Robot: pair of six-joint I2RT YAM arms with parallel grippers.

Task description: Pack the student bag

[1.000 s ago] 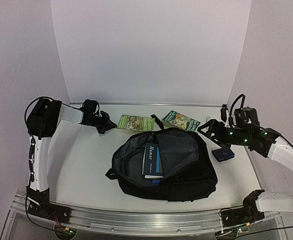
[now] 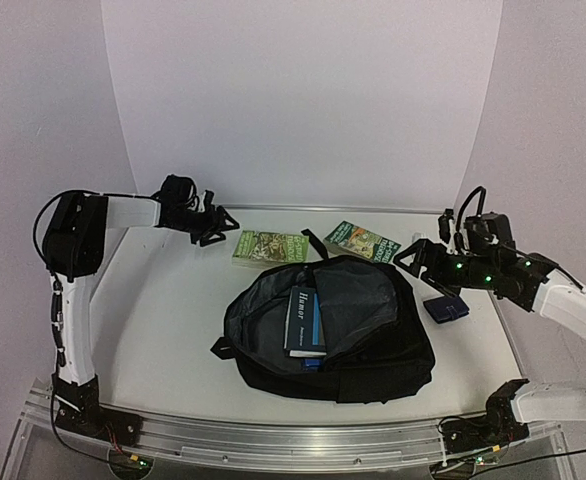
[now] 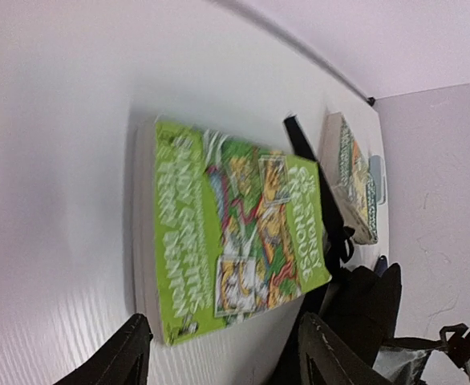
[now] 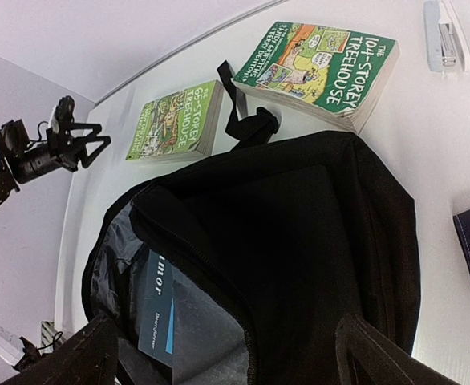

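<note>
The black backpack (image 2: 373, 375) lies unzipped on the table, with a dark blue "Humor" book (image 2: 303, 320) and something blue beneath it inside. A light-green Treehouse book (image 3: 183, 233) lies flat behind the bag's left side. In the top view my left gripper (image 2: 225, 230) is just left of that book, its fingers (image 3: 127, 357) spread and nothing between them. Farther right is a dark-green Treehouse book (image 4: 331, 68), flat behind the bag. Over the bag's right back edge hovers my right gripper (image 2: 403, 262), open and empty.
On the right side of the table lie a dark blue wallet-like item (image 2: 446, 308) and a white stapler-like object (image 4: 443, 36). A black strap (image 4: 251, 124) of the bag runs between the two Treehouse books. The left table area is bare.
My left gripper has drawn back from the light-green book and turned; its fingers have gone from together to apart. The right arm, bag and books look unmoved.
</note>
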